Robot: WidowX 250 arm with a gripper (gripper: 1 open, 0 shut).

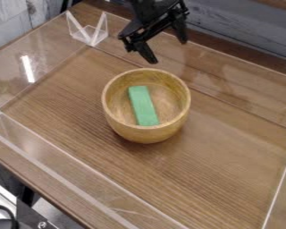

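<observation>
A wooden bowl (174,100) sits near the middle of the table, holding a green rectangular block (142,105) lying along its length. Above it, at the top of the view, the black gripper (154,47) hangs over the table just behind the bowl, open, with nothing seen between its fingers.
A clear plastic object (87,27) stands at the back left. The wooden table (217,170) is clear to the right, left and front of the bowl. A cable runs at the lower left edge.
</observation>
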